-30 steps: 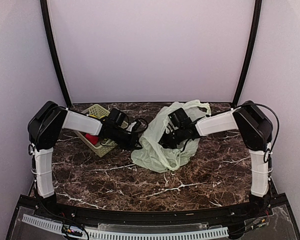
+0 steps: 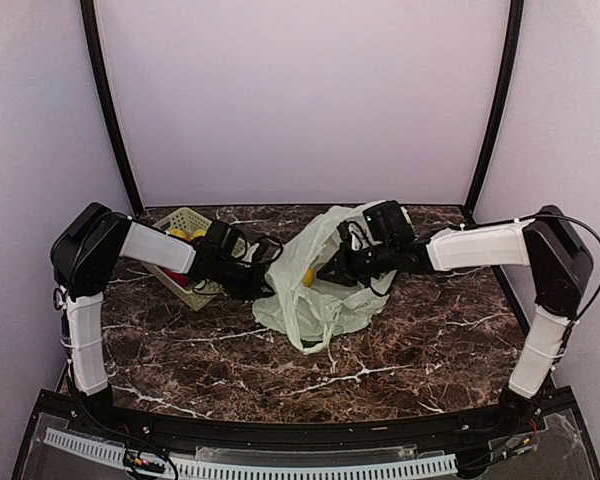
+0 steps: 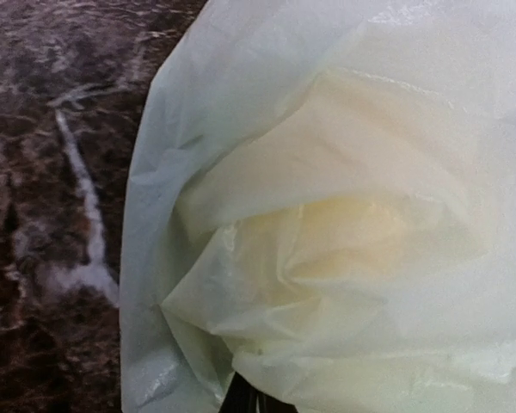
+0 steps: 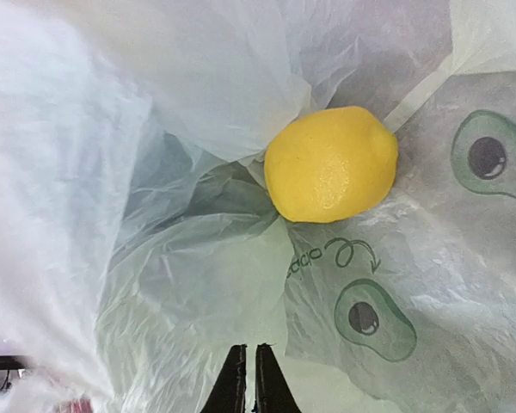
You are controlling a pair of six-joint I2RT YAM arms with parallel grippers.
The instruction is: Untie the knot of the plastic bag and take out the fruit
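Note:
The white plastic bag [image 2: 330, 318] lies crumpled and opened up in the middle, with a yellow lemon [image 4: 330, 163] inside, visible in the top and right wrist views. My left gripper is shut at the bag's left side; any film between its fingertips is hidden under folds. My right gripper is over the bag's opening, below the lemon in its view and apart from it; its fingertips are close together, and whether film is between them is unclear. In the left wrist view, pale yellow shows through the bag's folds [image 3: 344, 146].
A perforated basket [image 2: 195, 298] with yellow and red fruit stands left of the bag, partly under the left arm. The marble table [image 2: 400, 370] is clear at the front and right.
My right gripper has moved right and raised the bag's side, so the lemon now shows in the top view. My left gripper has shifted slightly left with the bag's left edge.

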